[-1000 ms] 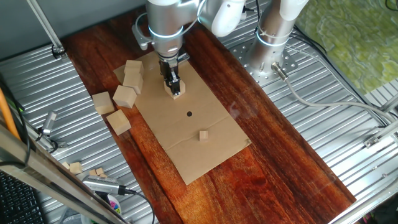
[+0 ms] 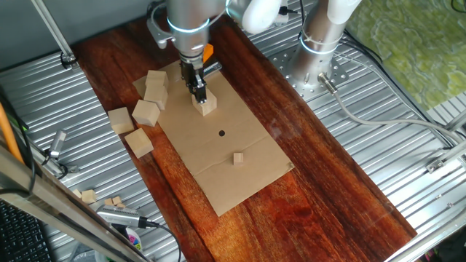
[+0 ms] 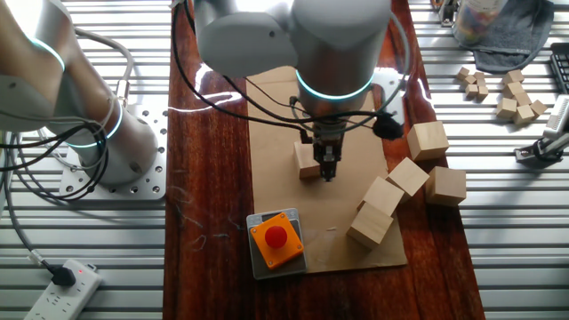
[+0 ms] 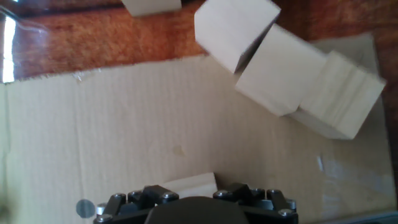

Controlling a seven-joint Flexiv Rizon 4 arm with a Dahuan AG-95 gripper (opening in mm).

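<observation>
A pale wooden block (image 2: 207, 107) rests on the cardboard sheet (image 2: 247, 175), toward its far end. My gripper (image 2: 197, 93) is directly over and beside this block in exterior view 1, partly covering it. In exterior view 2 the gripper (image 3: 327, 165) shows in front of the same block (image 3: 306, 161). At the bottom of the wrist view, part of the block (image 4: 194, 185) appears between the black finger linkages. The fingertips are hidden there, so the spacing of the gripper's fingers and any contact are unclear.
Several larger wooden blocks (image 2: 146, 113) cluster at the sheet's left edge. A small cube (image 2: 238, 158) and a black dot (image 2: 222, 133) lie on the nearer cardboard. An orange box with a red button (image 3: 276, 237) stands by the sheet. The dark wood on the right is clear.
Over the last second the arm and gripper have shifted slightly up and left in exterior view 1, and the orange box now peeks out behind the gripper. The blocks appear unmoved.
</observation>
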